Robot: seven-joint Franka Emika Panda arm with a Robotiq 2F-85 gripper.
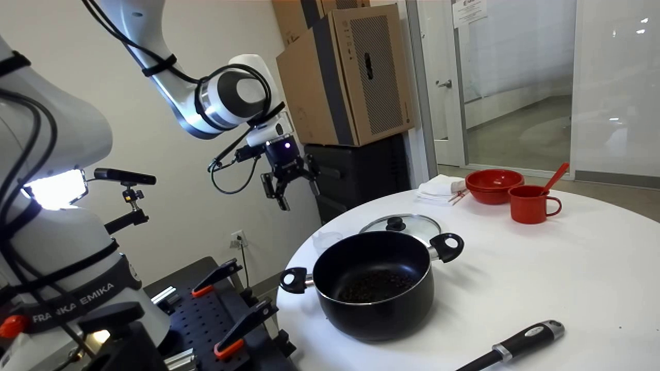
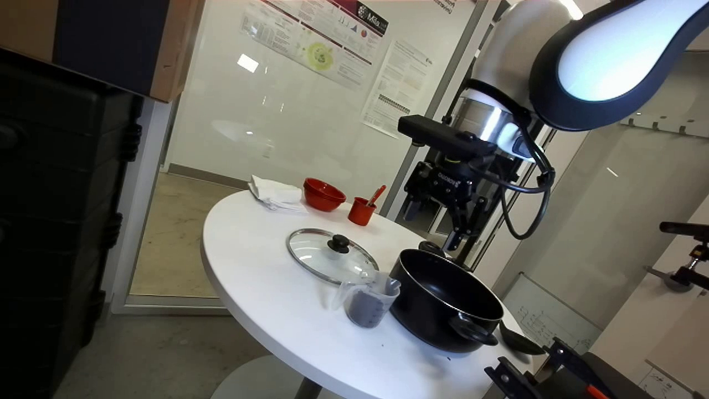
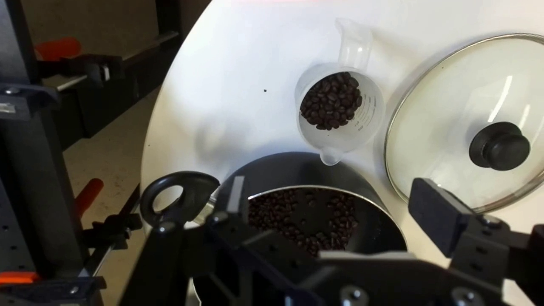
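Note:
My gripper [image 1: 299, 192] hangs in the air above the table's edge, its fingers spread wide with nothing between them. In the wrist view the fingertips [image 3: 439, 216] stand far apart over a black two-handled pot [image 3: 306, 168], whose bottom is partly covered with dark beans [image 3: 278, 209]. Beside the pot stands a clear measuring cup [image 3: 369, 109], upright, holding more beans [image 3: 334, 99]; its handle points away from the pot. A glass lid [image 3: 443, 102] with a black knob lies flat close by. The measuring cup is mostly hidden behind the pot in exterior view 1.
Red bowls [image 1: 495, 180], a red mug [image 1: 527, 207] with a red utensil, and a white cloth [image 1: 438, 188] sit at the table's far side. A black-handled utensil [image 1: 532, 339] lies at the front. Clamps [image 1: 244, 324] line the robot's base plate. The table's right side is clear.

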